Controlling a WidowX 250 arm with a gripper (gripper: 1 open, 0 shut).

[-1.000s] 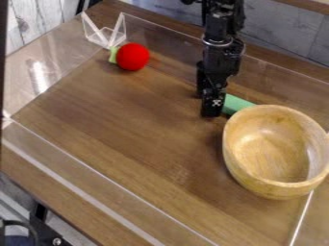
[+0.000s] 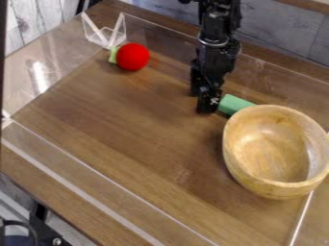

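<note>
The dark robot arm reaches down from the top centre, its gripper [image 2: 206, 101] low over the table at the left end of a green rectangular block, which lies behind a large wooden bowl [image 2: 261, 169]. The fingers are dark and small against the wood, so whether they are open or closed on the green object is unclear. A red ball [image 2: 134, 57] sits at the back left, beside a small light green item [image 2: 113, 56].
A white wire-like holder [image 2: 106, 33] stands near the back-left corner. The wooden table [image 2: 122, 139] is bare across its middle and front left. A grey wall [image 2: 276, 38] runs along the back.
The gripper has shifted very slightly at the green object's left end; otherwise little differs.
</note>
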